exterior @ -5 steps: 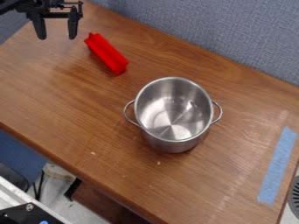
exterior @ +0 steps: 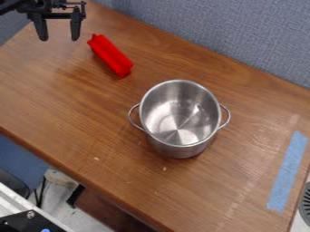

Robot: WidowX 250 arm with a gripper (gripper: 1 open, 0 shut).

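Note:
My gripper (exterior: 58, 29) is at the top left of the camera view, open, its black fingers pointing down with nothing between them. To its right a red oblong object (exterior: 111, 54) lies on the wooden table, apart from the fingers. A steel pot (exterior: 179, 118) with two side handles stands right of the table's middle, empty as far as its inside shows.
A strip of blue tape (exterior: 287, 172) runs along the table (exterior: 109, 127) at the right. A blue-grey padded wall (exterior: 242, 32) borders the back. The table's middle left is clear; cables and dark equipment sit below its front-left edge.

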